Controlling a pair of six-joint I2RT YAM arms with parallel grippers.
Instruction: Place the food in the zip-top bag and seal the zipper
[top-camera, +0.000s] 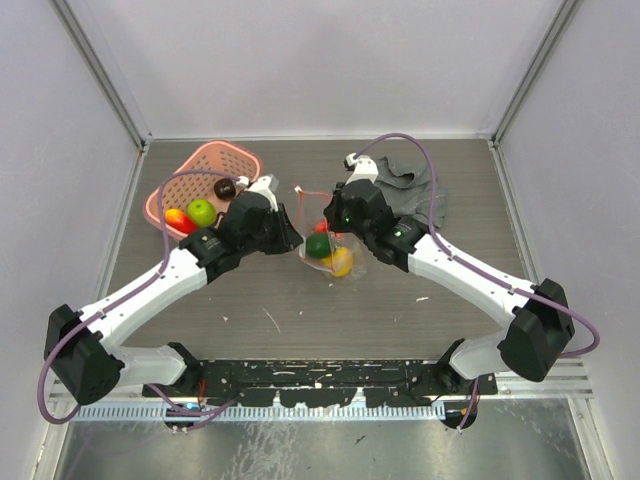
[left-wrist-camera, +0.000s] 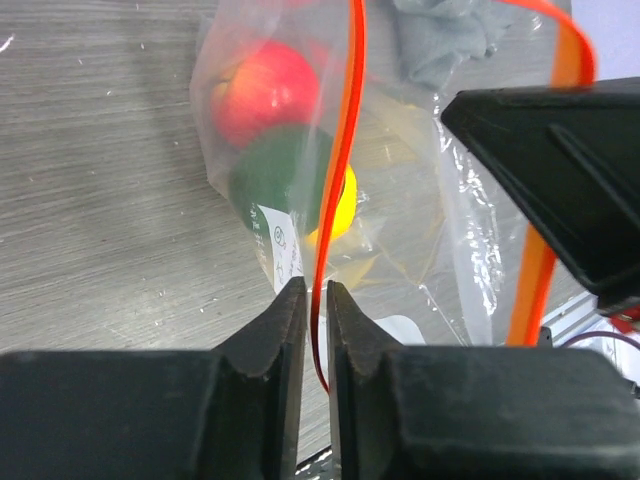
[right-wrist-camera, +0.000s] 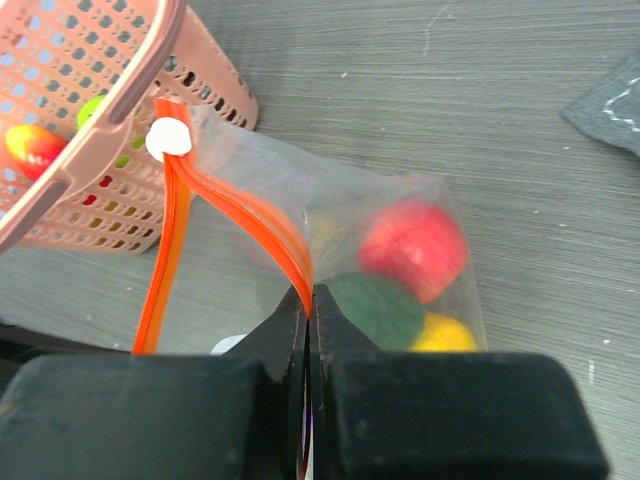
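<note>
The clear zip top bag (right-wrist-camera: 350, 180) with an orange zipper rim (left-wrist-camera: 347, 110) holds a red fruit (right-wrist-camera: 415, 250), a dark green one (right-wrist-camera: 370, 305) and a yellow one (right-wrist-camera: 445, 335). My right gripper (top-camera: 335, 215) is shut on the bag's rim, which runs between its fingertips in the right wrist view. My left gripper (top-camera: 292, 240) is left of the bag's mouth; in its wrist view the fingertips are close together around or behind the orange rim, and whether they grip it is unclear.
A pink basket (top-camera: 225, 160) with apples and other food stands at the back left. A grey cloth (top-camera: 415, 190) lies right of the bag. The table front is clear.
</note>
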